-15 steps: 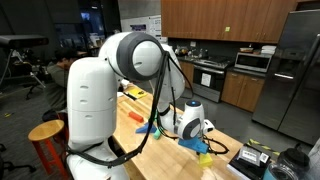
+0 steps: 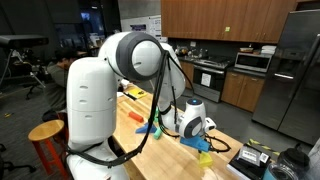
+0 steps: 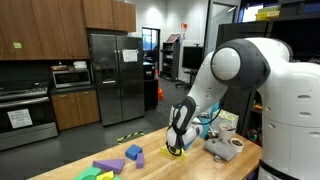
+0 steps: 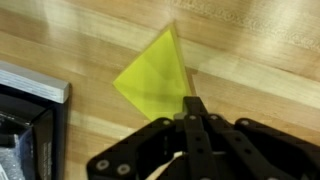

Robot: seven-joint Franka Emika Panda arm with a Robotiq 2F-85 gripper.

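A thin, flat yellow piece (image 4: 157,80), perhaps cloth or paper, shows with straight edges and a pointed corner on the wood in the wrist view. My gripper is shut over its right-hand edge, and whether any of the piece is pinched between the fingers cannot be made out. From the first exterior side, the same yellow piece (image 2: 206,158) appears right below the gripper, near the table's right part. The second exterior view has the yellow piece (image 3: 170,154) low under the arm too.
A black box-like item (image 4: 30,115) with a silvery edge lies left in the wrist view. Purple (image 3: 110,165), blue (image 3: 131,138) and green (image 3: 89,173) pieces lie elsewhere on the table. Dark canisters (image 2: 292,160) stand at the right edge.
Across the last second the arm shows at most a slight shift near the yellow piece. Nothing else has visibly moved.
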